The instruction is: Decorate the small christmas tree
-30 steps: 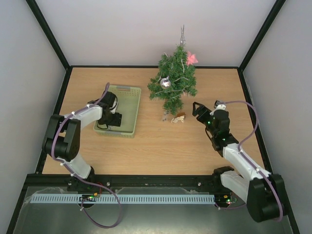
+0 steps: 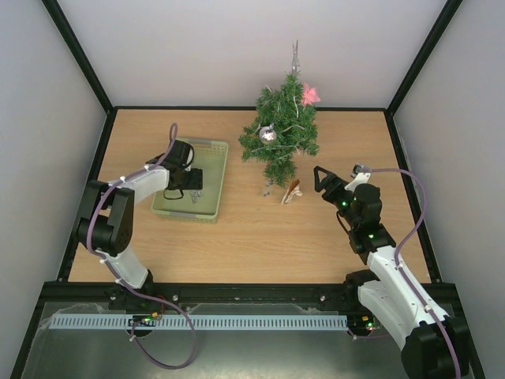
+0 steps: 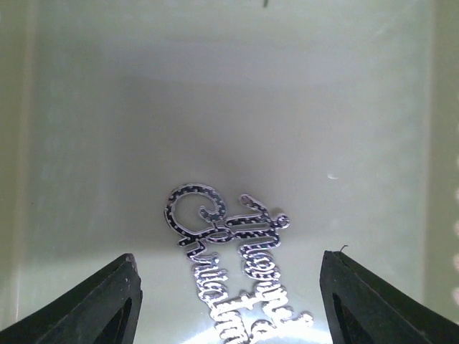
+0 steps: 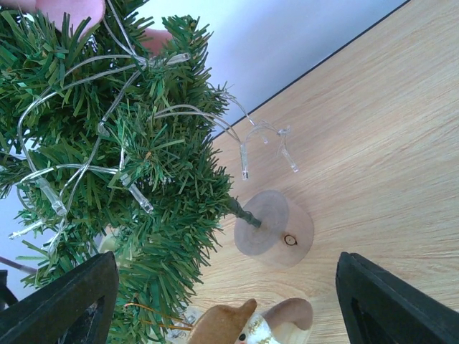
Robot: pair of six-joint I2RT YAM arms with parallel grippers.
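Note:
Inside the green basket, my left gripper stands part open, its fingers spread with nothing held between them. A silvery lettered ornament lies flat on the basket floor, partly framed by those fingers in the left wrist view. The small Christmas tree leans over at the back of the table, bearing a silver ball, a pink ornament and clear light wires. My right gripper is open and empty near the tree's lower side. A brown-and-white ornament hangs low on the tree, just ahead of it.
The tree's round clear base shows in the right wrist view. The wooden table is bare across its front and middle. Basket walls enclose the left gripper.
Over the last second my left gripper shifted a little toward the back of the table, within the basket. The right arm moved slightly right and the brown-and-white ornament swung and turned.

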